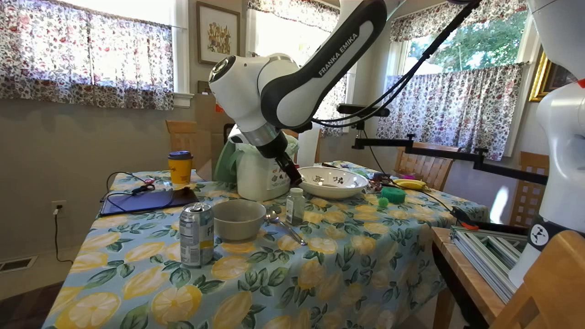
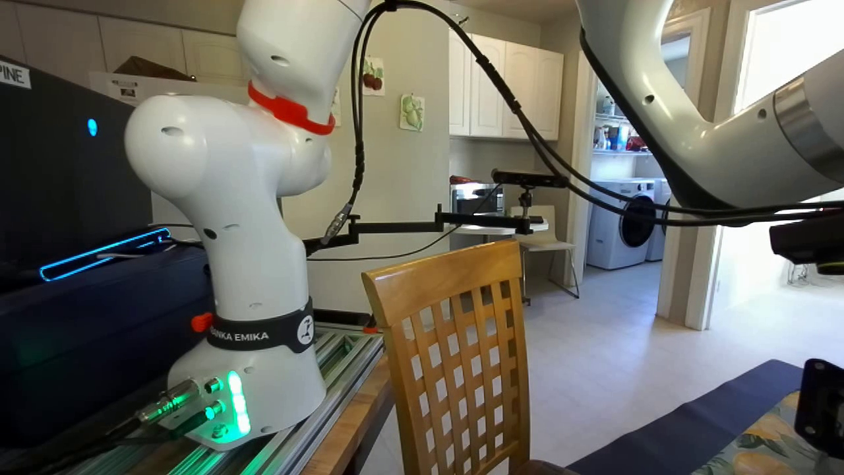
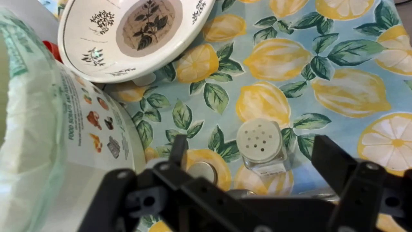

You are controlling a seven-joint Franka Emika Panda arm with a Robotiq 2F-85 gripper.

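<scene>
A clear glass shaker [image 1: 295, 206] with a pale perforated lid stands upright on the lemon-print tablecloth. In the wrist view the shaker [image 3: 259, 141] shows from above, in the space between my two spread fingers. My gripper is open and holds nothing. From the side, the gripper [image 1: 296, 181] hangs tilted just above and behind the shaker's lid, apart from it as far as I can tell. The second exterior view shows neither the shaker nor the fingertips.
A white bin [image 1: 257, 175] and a patterned bowl [image 1: 332, 189] stand close behind. Nearby are a spoon [image 1: 290, 230], a grey bowl [image 1: 239, 225] and a can [image 1: 196, 236]. Bananas [image 1: 410, 184] lie farther right. The cloth's front stretch is clear.
</scene>
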